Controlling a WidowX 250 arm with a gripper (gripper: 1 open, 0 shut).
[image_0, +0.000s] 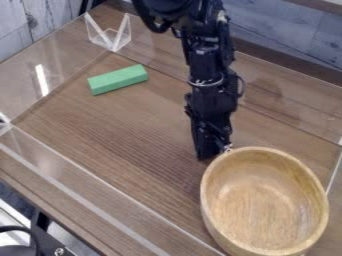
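Note:
The black gripper (213, 148) reaches down from the top of the view to the tabletop, its fingertips at the upper left rim of a large light wooden bowl (265, 230) at the lower right. Whether the fingers are open or shut, and whether they hold the rim, is hidden or too small to tell.
A green block (118, 78) lies at the upper left, near a clear plastic piece (111, 28). The middle left of the wooden table (120, 150) is clear. A wall bounds the back, and a black cable lies at the lower left corner.

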